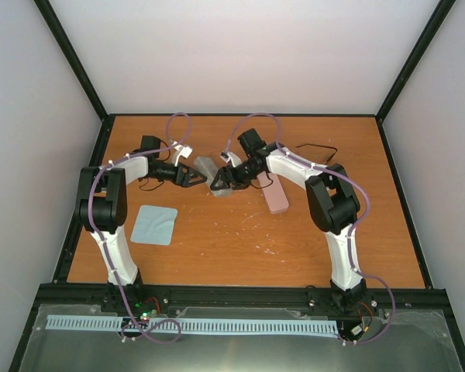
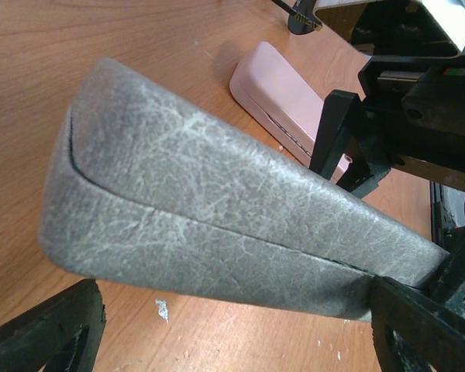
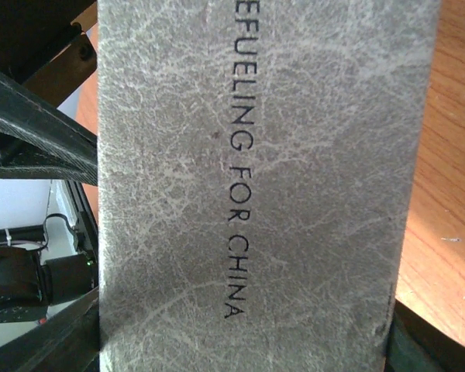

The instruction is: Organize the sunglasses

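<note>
A silver-grey sunglasses case, printed with lettering in the right wrist view, is held at a slant at the table's centre between both arms. My left gripper is open at its left end, fingers either side in the left wrist view. My right gripper holds its other end, fingers wide around it.
A pink case lies right of centre, partly under the right arm. Dark sunglasses lie at the back right. A light blue cloth lies at the left. The front middle is clear.
</note>
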